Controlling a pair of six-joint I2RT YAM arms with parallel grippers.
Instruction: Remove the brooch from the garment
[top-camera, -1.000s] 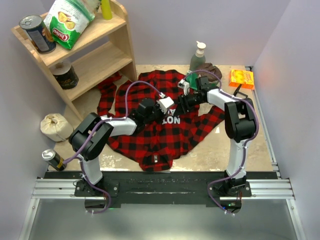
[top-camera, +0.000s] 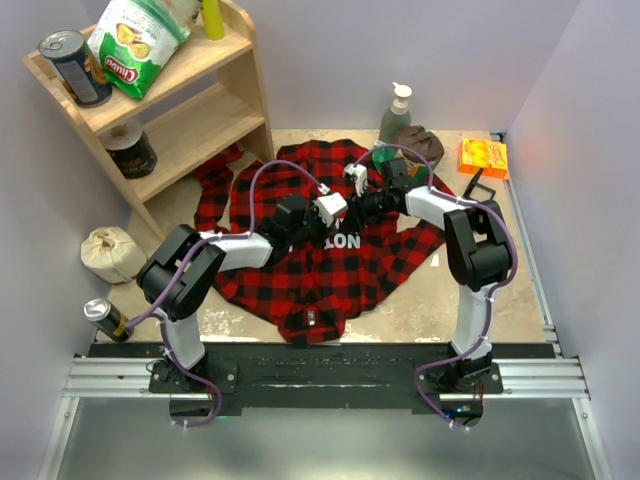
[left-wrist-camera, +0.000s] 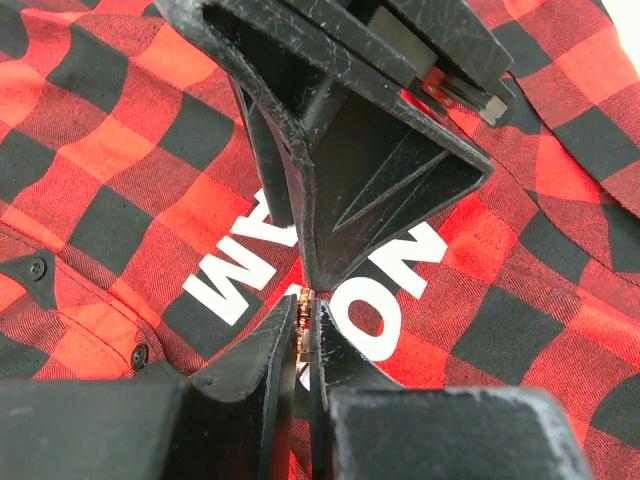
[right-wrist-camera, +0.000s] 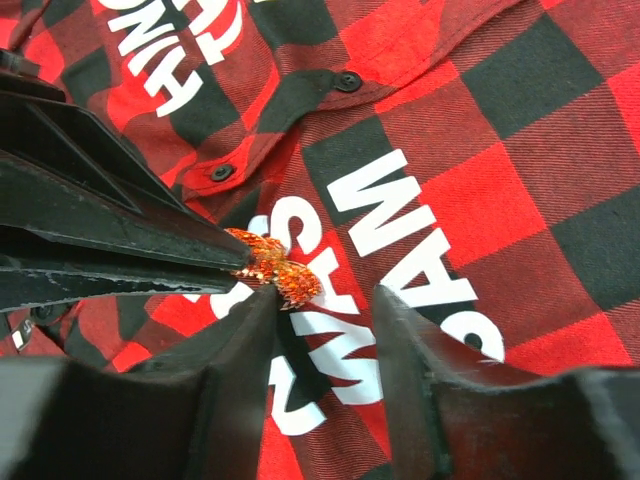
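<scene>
A red-and-black checked shirt (top-camera: 290, 285) with white lettering lies spread on the table. On its lettered front is the brooch (right-wrist-camera: 285, 272), small and glittering orange-gold. My left gripper is shut on one end of the brooch (left-wrist-camera: 302, 335), seen edge-on between its fingers. From the other side comes my right gripper, its fingers parted by a gap. The brooch's free end lies close to the right gripper's left fingertip (right-wrist-camera: 262, 310), not between both fingers. Whether the pin is fastened in the cloth is hidden.
A wooden shelf (top-camera: 205, 130) with cans and a green bag stands at the back left. Behind the right arm are a pump bottle (top-camera: 396, 115), a brown pouch (top-camera: 420, 145) and an orange box (top-camera: 483, 157). A cloth sack (top-camera: 112, 255) and a can (top-camera: 105, 318) sit at the left edge.
Over the last second my right gripper has moved left across the shirt, towards the left gripper and the brooch. The left arm has held its place.
</scene>
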